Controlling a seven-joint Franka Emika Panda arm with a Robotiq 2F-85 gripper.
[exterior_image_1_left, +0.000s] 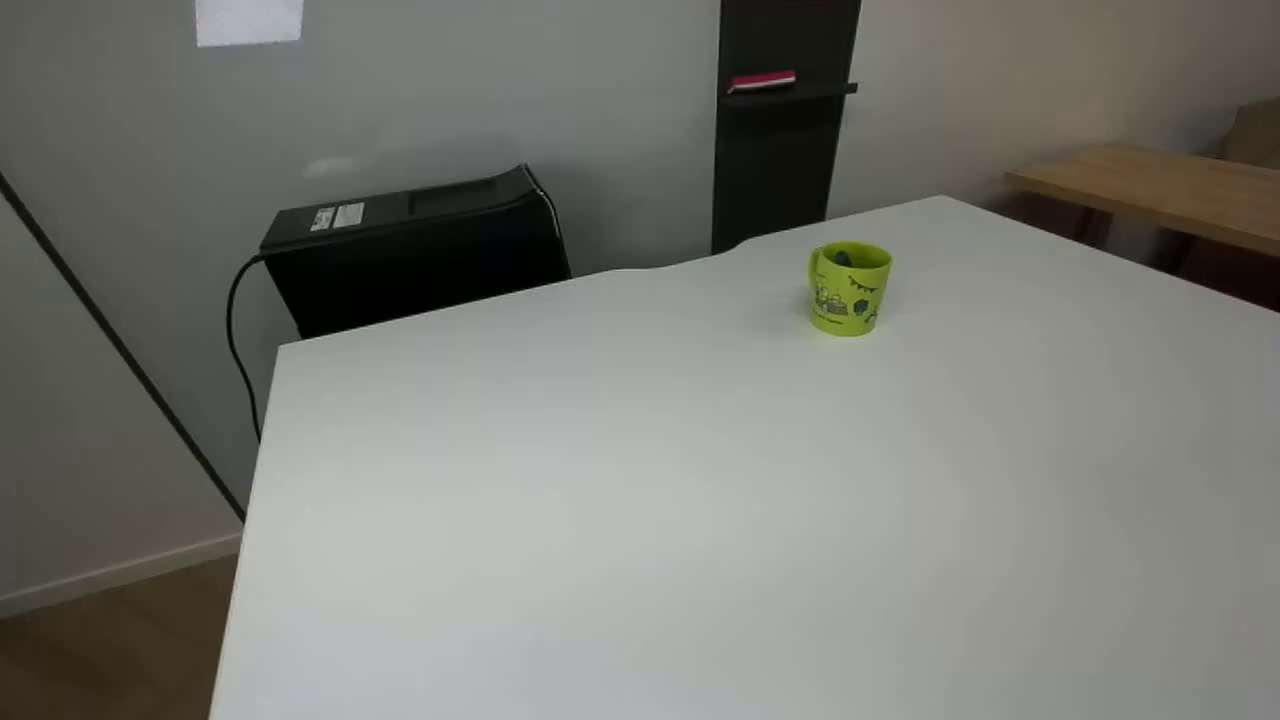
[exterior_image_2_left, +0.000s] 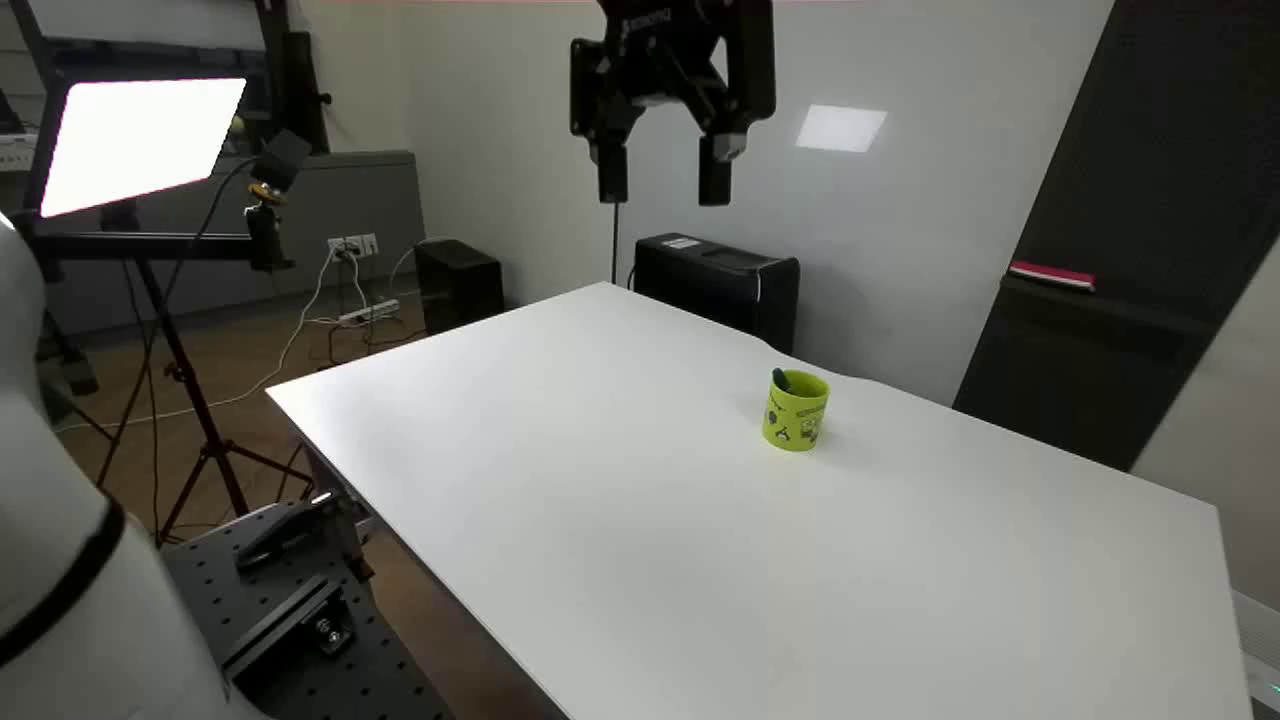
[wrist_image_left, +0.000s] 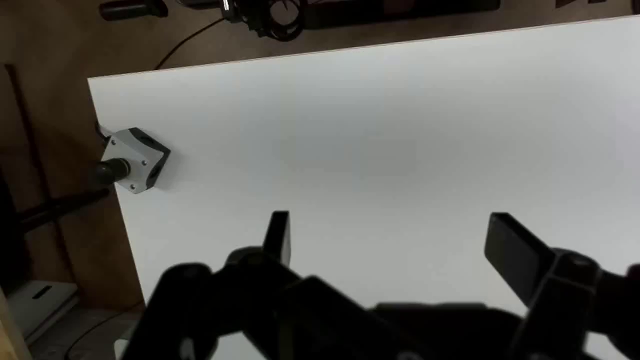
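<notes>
A lime-green mug with dark printed drawings stands upright on the white table, its handle to the left in exterior view 1. Something dark pokes up at the mug's rim in exterior view 2; what it is cannot be made out. High above the table hangs my gripper, well apart from the mug. Its black fingers are wide open. In the wrist view only bare tabletop shows between the fingertips, and the mug is out of that view.
A grey pentagonal box with a dark knob sits at a table corner in the wrist view. Behind the table stands a black machine. A lit panel on a tripod is at the left. Most of the tabletop is clear.
</notes>
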